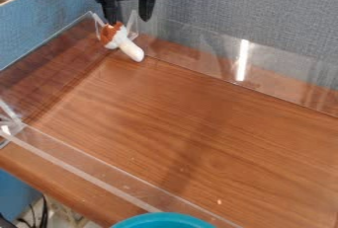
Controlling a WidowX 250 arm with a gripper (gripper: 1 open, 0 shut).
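My black gripper [128,13] hangs at the top of the view in the back left corner, open, its fingers pointing down just above a toy mushroom [126,45] with a red cap and white stem. The mushroom lies against the clear wall in that corner, its stem toward the front right. Its cap is partly near the left finger; whether they touch I cannot tell.
A wooden floor [199,133] inside clear low walls is otherwise bare. The rim of a teal container [158,219] shows at the bottom. A grey padded wall stands behind, a blue one at left, and cables lie at the lower left.
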